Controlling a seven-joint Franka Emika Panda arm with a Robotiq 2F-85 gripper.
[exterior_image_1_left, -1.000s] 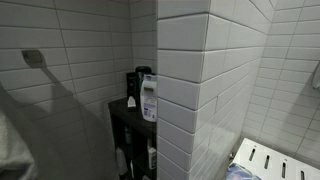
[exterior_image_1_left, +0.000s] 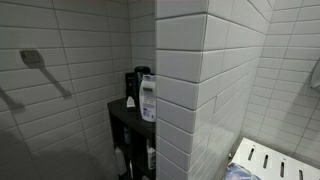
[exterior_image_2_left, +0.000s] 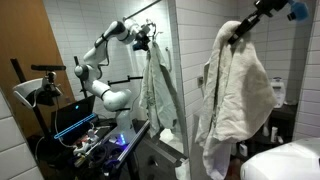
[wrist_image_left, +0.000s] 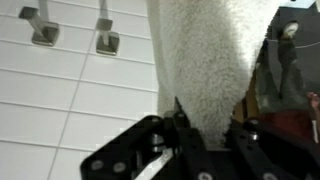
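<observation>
A pale towel (wrist_image_left: 205, 65) fills the middle of the wrist view, bunched where my gripper is shut on it. In the second exterior view the same towel (exterior_image_2_left: 240, 95) hangs in long folds below the gripper (exterior_image_2_left: 237, 37), its lower end spreading out. On the white tiled wall, two metal hooks show in the wrist view: one hook (wrist_image_left: 42, 28) at the far left and another hook (wrist_image_left: 106, 40) nearer the towel, both apart from it. The first exterior view shows a square metal fitting (exterior_image_1_left: 32, 59) on the left wall, but not my gripper.
A dark shelf (exterior_image_1_left: 122, 118) with a white bottle (exterior_image_1_left: 148, 98) stands in the corner, partly behind a tiled pillar (exterior_image_1_left: 185, 75). A white slatted seat (exterior_image_1_left: 270, 162) is at the right. At the left, a mirror-like panel (exterior_image_2_left: 95, 20) shows an arm and towel.
In the first exterior view, the pale cloth that was at the lower left about a second ago is now gone. Now a dark grey blur takes up that corner instead.
</observation>
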